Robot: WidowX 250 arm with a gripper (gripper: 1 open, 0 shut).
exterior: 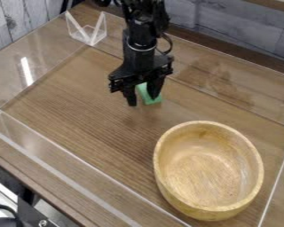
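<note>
The black robot arm reaches down from the top of the camera view, and its open gripper [144,89] is low over the wooden table. A small green object [151,97] lies at the gripper, partly hidden by its fingers. Whether the fingers touch it is unclear.
A large tan round bowl [208,168] sits at the lower right. The wooden table [74,115] is clear on the left and around the middle. A white clear item [88,28] stands at the upper left, near a wall.
</note>
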